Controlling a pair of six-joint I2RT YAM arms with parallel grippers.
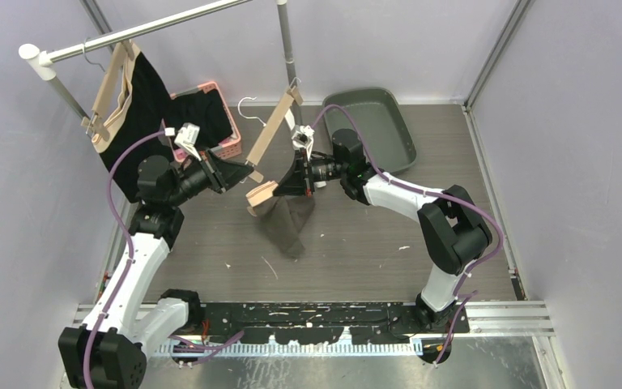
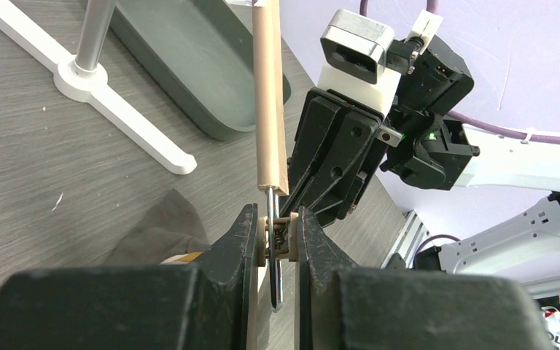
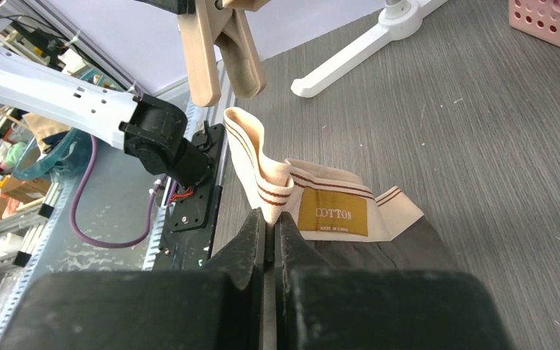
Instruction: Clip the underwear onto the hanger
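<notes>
A wooden hanger (image 1: 270, 131) with metal rod and clips is held up off the rack; my left gripper is shut on its clip, which in the right wrist view (image 3: 226, 58) shows its wooden prongs spread, above the fabric. My right gripper is shut on the cream striped waistband of the brown underwear (image 3: 379, 255), just below and right of that clip. The waistband carries a yellow COTTON label; the dark cloth hangs down beneath it.
A grey-green tray (image 1: 370, 134) sits at the back right. A pink basket (image 1: 231, 142) with black cloth is at the back left, behind black garments hanging on the rack (image 1: 154, 23). The floor toward the front is clear.
</notes>
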